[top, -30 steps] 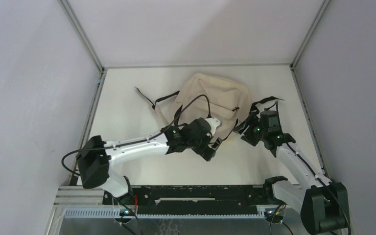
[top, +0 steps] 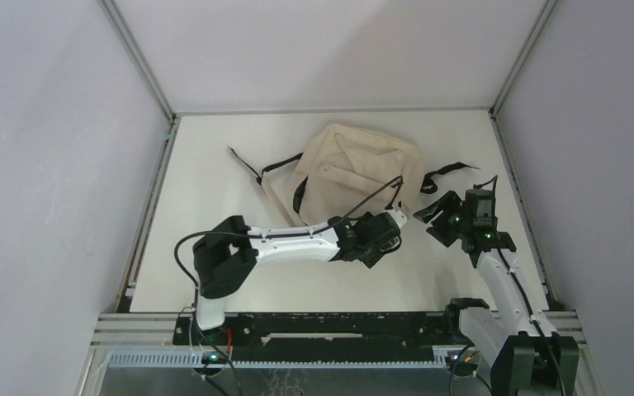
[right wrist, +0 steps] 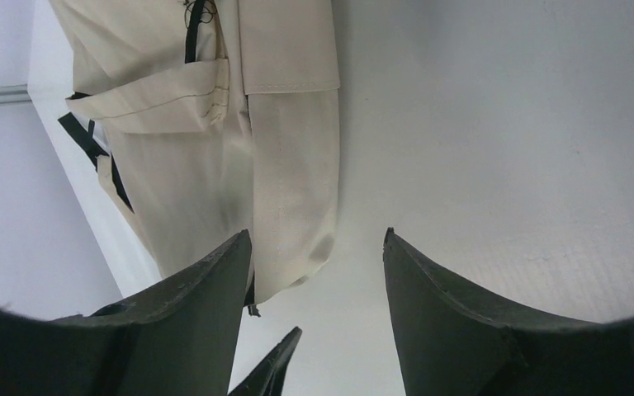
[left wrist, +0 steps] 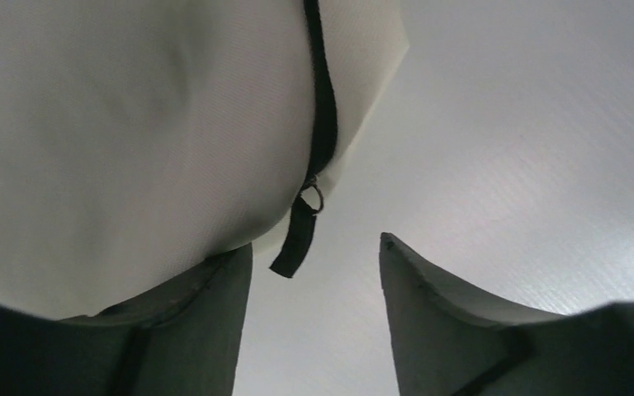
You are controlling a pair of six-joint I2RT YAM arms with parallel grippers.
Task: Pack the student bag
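A beige bag (top: pixel 355 161) with black straps lies flat in the upper middle of the white table. Close to its lower right edge, my left gripper (top: pixel 392 246) is open. In the left wrist view, the bag's cloth (left wrist: pixel 132 124) fills the left side, touching or overlapping one finger. A black tab (left wrist: pixel 295 239) with a small metal ring hangs from a dark band, appearing in the gap between the fingers but not gripped. My right gripper (top: pixel 431 221) is also open and empty, to the right of the bag; the bag (right wrist: pixel 289 165) shows clearly in its wrist view.
One strap (top: pixel 281 165) stretches out on the left of the bag, another (top: pixel 442 175) on the right, near the right arm. Both grippers are close together. Bare table (top: pixel 190 190) shows at the left. Walls enclose the sides and back.
Over the last second my left gripper has travelled right along the bag's front. The right gripper has drawn back a little to the right. The bag's outline appears unchanged.
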